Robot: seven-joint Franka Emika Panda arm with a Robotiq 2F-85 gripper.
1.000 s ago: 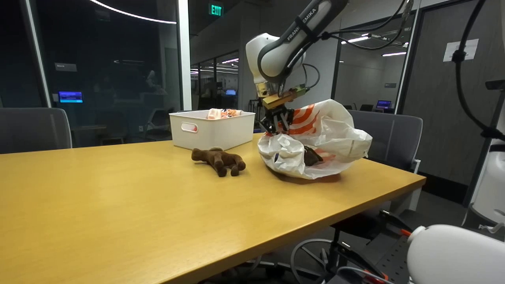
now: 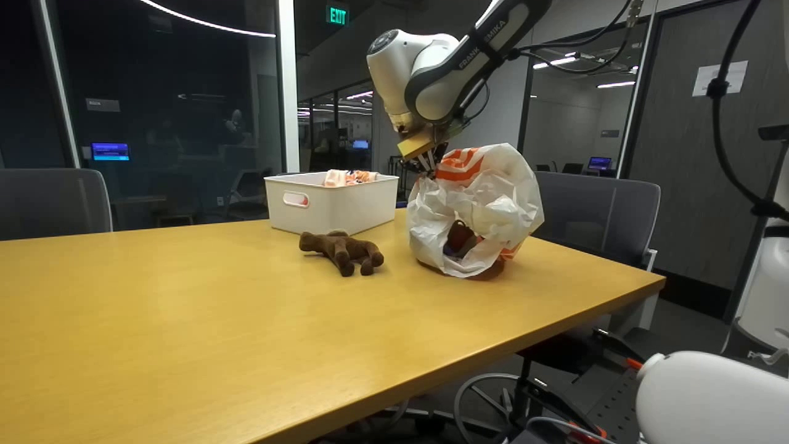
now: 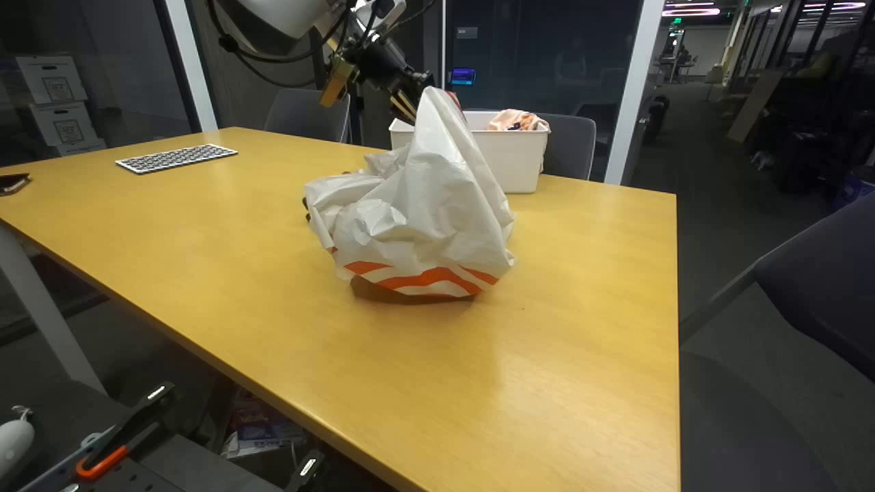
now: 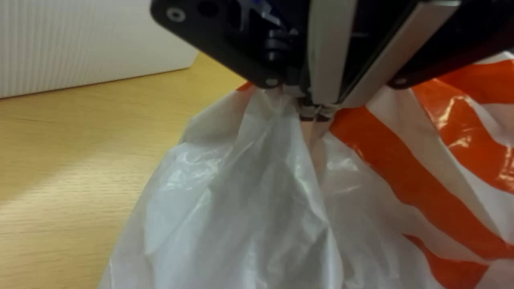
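Note:
A crumpled white plastic bag (image 2: 510,192) with orange stripes hangs from my gripper, its lower part at or just above the tabletop. The fingers are shut on a pinched fold of the bag (image 4: 260,192), with creases running down from the fingertips. Through the bag's mouth, in exterior view 1, something dark brown (image 2: 460,237) shows inside; what it is I cannot tell. From the other side, the bag (image 3: 435,197) is drawn up to a peak at the gripper (image 3: 418,94).
A brown plush toy (image 2: 341,248) lies on the table left of the bag. Behind it stands a white bin (image 2: 333,207) with a peach patterned cloth (image 2: 349,177) in it. A keyboard (image 3: 176,157) sits at the far side. The table's left half (image 2: 148,318) is clear.
My gripper has risen and tilted, pulling the bag's upper part up. The bag now stands taller and narrower, its right side drawn inward. The plush toy and bin have not moved.

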